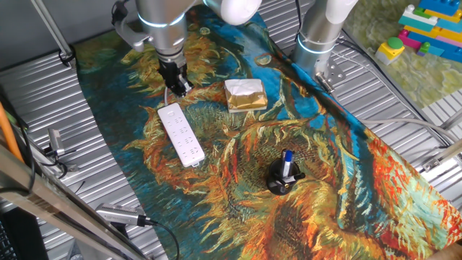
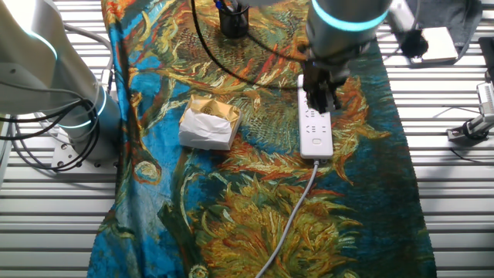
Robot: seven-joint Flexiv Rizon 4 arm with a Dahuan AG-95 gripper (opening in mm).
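Observation:
My gripper [image 1: 182, 92] points down just beyond the cable end of a white power strip [image 1: 181, 135] in exterior view 1. Seen from the other side, the gripper [image 2: 323, 104] overlaps the middle of the power strip [image 2: 315, 139] and hides part of it. Its fingers are dark and small, so whether they are apart or together does not show. A box with white and gold tissue [image 1: 246, 94] rests to the right of the strip. Nearer the front, a black holder [image 1: 282, 182] carries a blue-capped marker [image 1: 287, 162].
A patterned cloth [image 1: 238, 209] covers the table, with slatted metal [image 1: 58, 101] showing at its sides. The strip's grey cable [image 2: 289, 224] runs across the cloth. Coloured building blocks [image 1: 426, 29] stand at the far right. Open cloth lies between box and holder.

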